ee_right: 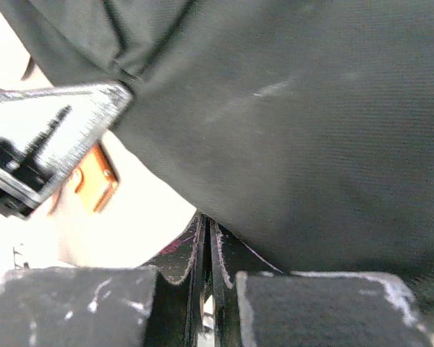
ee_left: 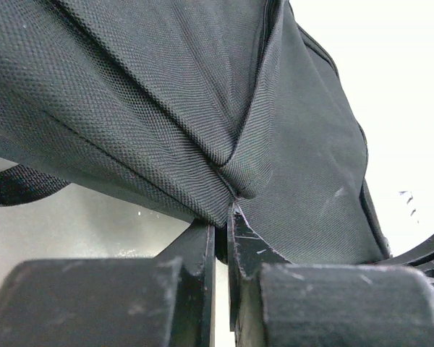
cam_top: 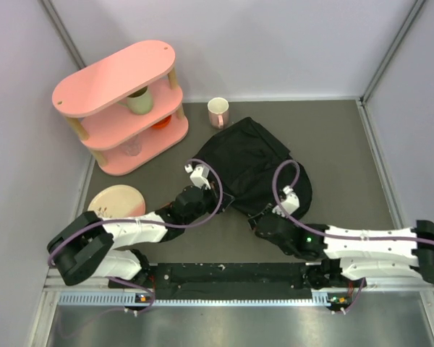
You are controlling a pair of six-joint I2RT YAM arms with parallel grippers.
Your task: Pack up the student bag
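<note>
The black bag point(cam_top: 246, 163) lies across the middle of the table, its cloth folded and slack. At its front left edge, my left gripper is shut on a fold of the bag's fabric point(ee_left: 166, 94). My right gripper is shut close against the bag's cloth point(ee_right: 296, 137) near its front edge; no fabric can be made out between its fingertips. Part of the left gripper's hardware point(ee_right: 65, 123) shows at the left of the right wrist view. The bag's inside is hidden from the top view.
A pink three-tier shelf point(cam_top: 116, 76) stands at the back left, holding a green cup point(cam_top: 139, 102) and an orange item point(cam_top: 162, 123). A white mug point(cam_top: 218, 113) sits behind the bag. A cream plate point(cam_top: 118, 202) lies at left. Bare table point(cam_top: 340, 130) shows at right.
</note>
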